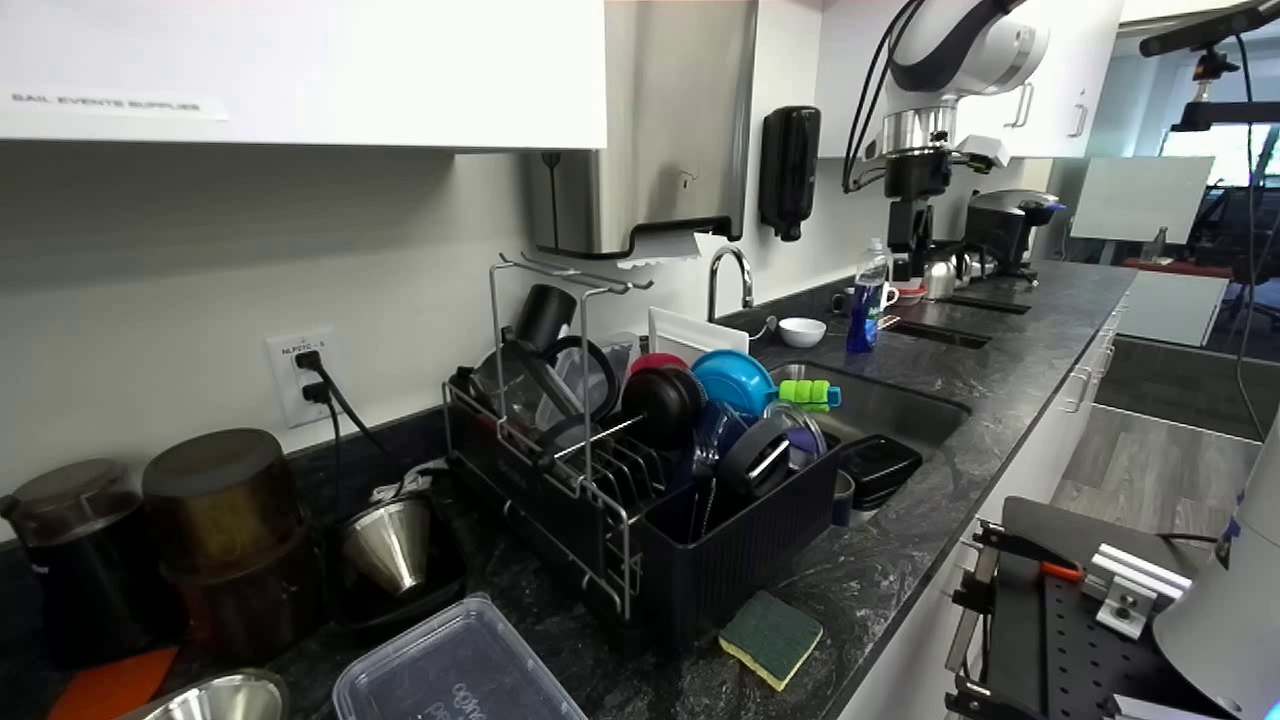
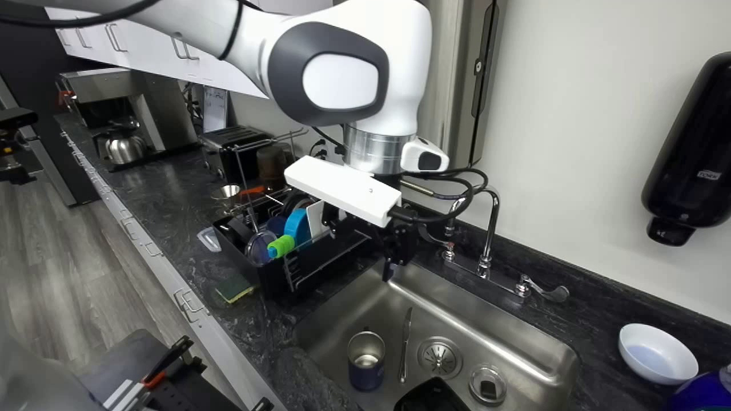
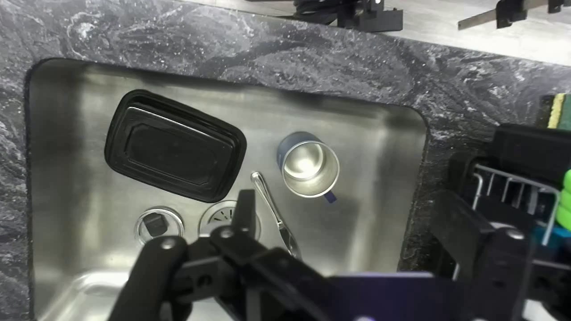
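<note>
My gripper is open above the sink (image 3: 369, 246). Its fingertips stand wide apart with nothing held between them. Exterior view 2 shows the gripper (image 2: 390, 270) side-on, near the sink's back-left edge. In the basin are a blue mug with a metal inside (image 3: 310, 166), a knife (image 3: 270, 200), a black plastic container (image 3: 174, 147) and a small round glass lid or dish (image 3: 159, 224) with a dark piece in it. The mug (image 2: 366, 363) stands upright, apart from the knife. Part of the drain (image 3: 219, 214) is hidden behind one finger.
A loaded black dish rack (image 1: 744, 528) borders the sink, with a sponge (image 1: 774, 640) in front. The faucet (image 2: 490, 233) rises behind the basin. A white bowl (image 2: 658, 354) and a blue soap bottle (image 1: 865, 300) sit on the counter beyond.
</note>
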